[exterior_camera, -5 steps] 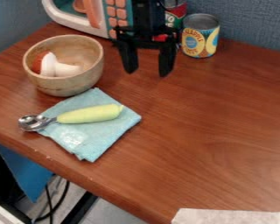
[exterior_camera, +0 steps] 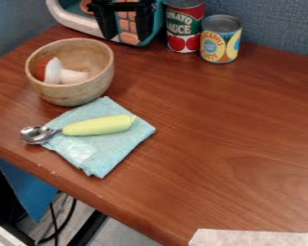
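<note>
My black gripper [exterior_camera: 123,13] is at the top edge of the view, above the toy kitchen piece at the back left, mostly out of frame; its fingers are too cut off and dark to judge. A wooden bowl [exterior_camera: 69,88] holds a white object [exterior_camera: 66,75] and something orange-red. In front of it a light blue cloth [exterior_camera: 105,154] lies folded, with a spoon-like metal tool with a pale yellow handle [exterior_camera: 99,125] across it.
A red can [exterior_camera: 184,29] and a yellow-blue can [exterior_camera: 219,40] stand at the back beside the teal-and-white toy [exterior_camera: 80,13]. The right of the wooden table [exterior_camera: 246,135] is clear. The table's front left edge drops off to cables below.
My gripper has moved up and back, away from the table middle beside the bowl to the top edge of the view, uncovering the red can.
</note>
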